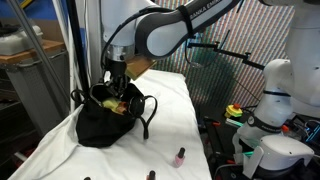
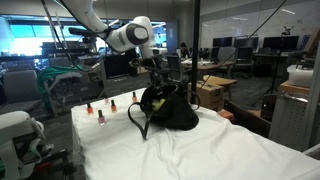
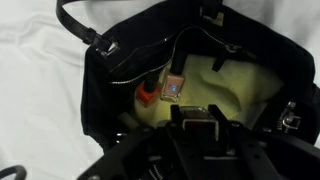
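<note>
A black handbag (image 1: pixel 100 126) stands open on the white cloth, with pale yellow lining or cloth (image 3: pixel 226 88) inside. Two nail polish bottles lie in it in the wrist view: an orange-red bottle (image 3: pixel 147 94) and a pinkish-brown bottle (image 3: pixel 172 86). Over the bag's mouth, my gripper points down into it. Its fingers are shut on a small bottle, of which only a brownish end shows between the dark fingers. From the side, the gripper (image 1: pixel 117 78) is at the bag's upper opening; the held bottle is hard to make out there.
Several nail polish bottles stand on the cloth, among them a pink bottle (image 1: pixel 180 158) and another bottle (image 2: pixel 101 117). The bag's strap (image 1: pixel 149 118) loops up at its side. Bare cloth (image 2: pixel 240 150) lies in front of the bag.
</note>
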